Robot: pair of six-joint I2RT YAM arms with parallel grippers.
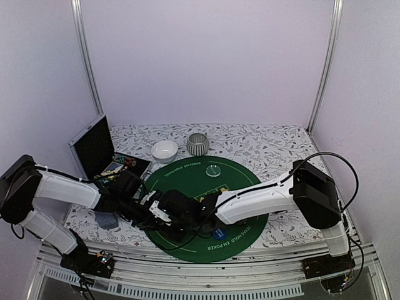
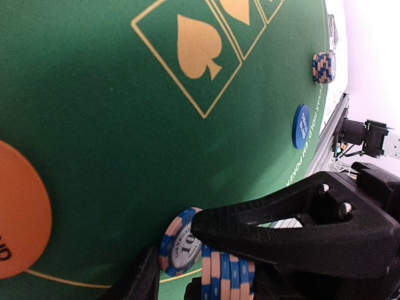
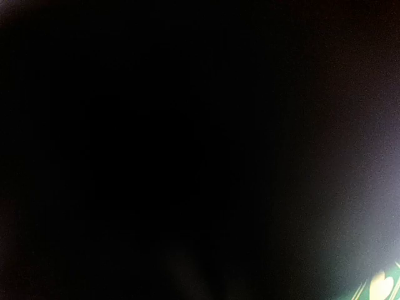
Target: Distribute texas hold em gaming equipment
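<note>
In the left wrist view, a stack of blue, white and peach poker chips (image 2: 225,276) sits low in the picture, one chip face turned toward the camera. The fingers of my left gripper stand apart on either side of it, so it is open around the stack. From the right, my right gripper (image 1: 161,220) reaches in with a black finger (image 2: 269,222) across the chips and looks shut on the stack; its other finger is hidden. My right wrist view is nearly black. Below lies the round green poker mat (image 1: 187,181).
An orange disc (image 2: 20,209) and a blue disc (image 1: 219,234) lie on the mat, with another chip stack (image 2: 324,67) farther off. Behind stand a white bowl (image 1: 164,151), a striped cup (image 1: 198,144) and an open case (image 1: 94,150). A clear disc (image 1: 213,170) rests at the mat's back.
</note>
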